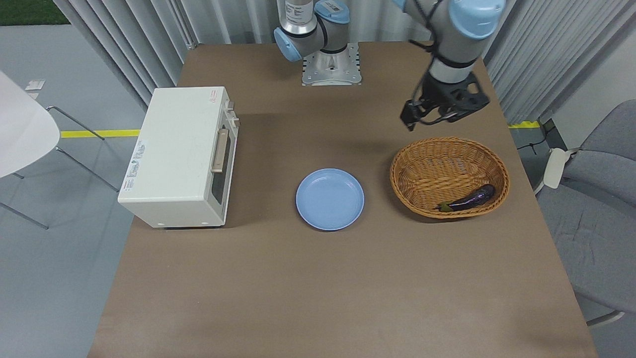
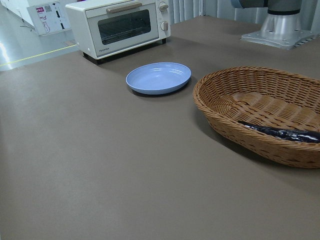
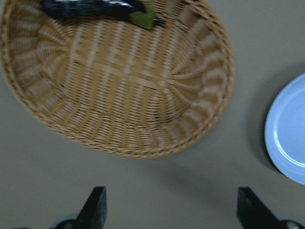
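My gripper (image 1: 444,107) hangs high at the back right, above and behind the wicker basket (image 1: 426,185). In the wrist view its two fingers stand wide apart at the bottom edge, empty, with the basket (image 3: 124,109) beyond them. A dark purple eggplant (image 1: 474,198) with a green stem lies inside the basket along its front right side; it shows at the top of the wrist view (image 3: 95,8). A blue plate (image 1: 329,199) lies left of the basket, empty, also at the right edge of the wrist view (image 3: 290,129).
A white toaster oven (image 1: 167,155) stands at the left of the table, door facing the plate. The robot's base (image 1: 331,71) is at the back. The front half of the table (image 1: 334,292) is clear. A grey chair (image 1: 590,226) stands beyond the right edge.
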